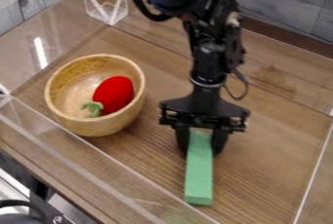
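Observation:
The black robot arm comes down from the top of the view to my gripper (pixel 201 135), which is shut on a long green block (pixel 200 173) low over the wooden table (pixel 278 169). The upper end of the block is hidden among the dark fingers. Whether it touches the table I cannot tell. To the left, a round wooden bowl (pixel 65 99) holds a red object with a green stem (pixel 115 94).
A clear plastic item stands at the back left near the table's edge. The table is clear to the right of the arm and behind the bowl.

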